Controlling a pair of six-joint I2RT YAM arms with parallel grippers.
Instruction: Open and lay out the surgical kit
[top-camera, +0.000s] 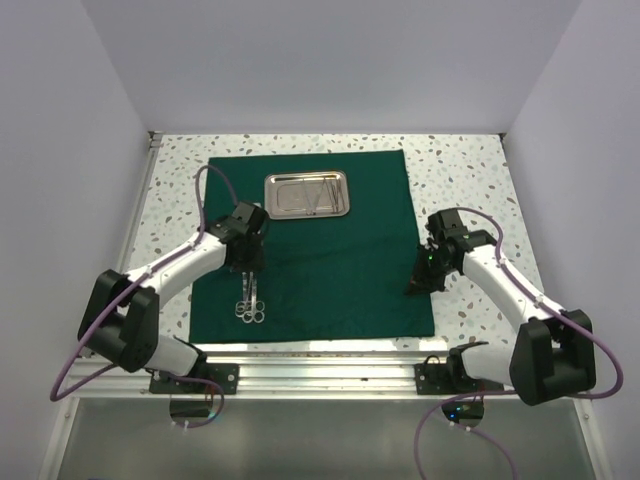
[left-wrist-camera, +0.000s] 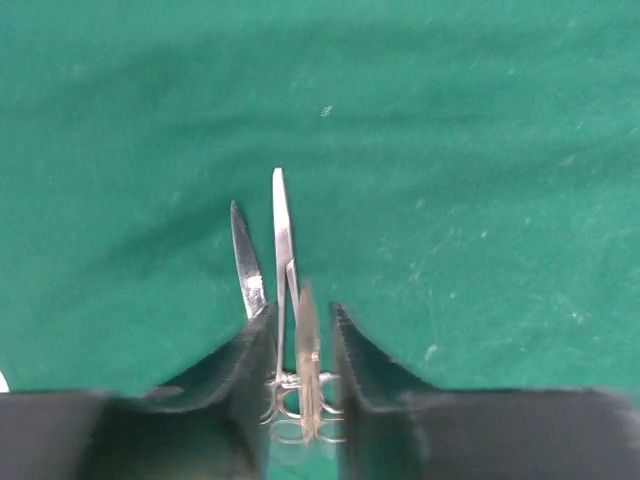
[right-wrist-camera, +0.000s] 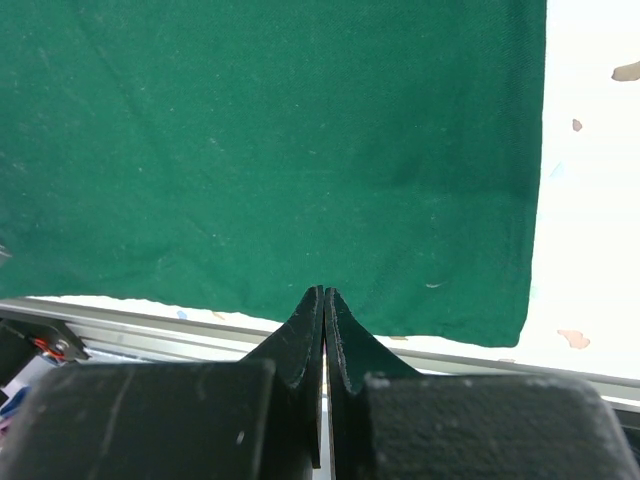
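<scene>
On the left of the green cloth (top-camera: 330, 265), several silver ring-handled instruments (top-camera: 253, 290) lie close together, handles toward the front edge. In the left wrist view, a narrow blade (left-wrist-camera: 246, 262) and a longer pointed instrument (left-wrist-camera: 281, 220) rest side by side. Another slim instrument (left-wrist-camera: 308, 350), blurred, stands between the parted fingers of my left gripper, with a gap showing on either side; whether it lies on the cloth cannot be told. My right gripper is shut above the cloth's right part, nothing visible between its fingers.
A metal tray (top-camera: 346, 196) holding several thin instruments sits at the back of the cloth. The cloth's middle and right are bare. Speckled table (top-camera: 465, 170) shows around it, with a metal rail (top-camera: 320, 367) along the front.
</scene>
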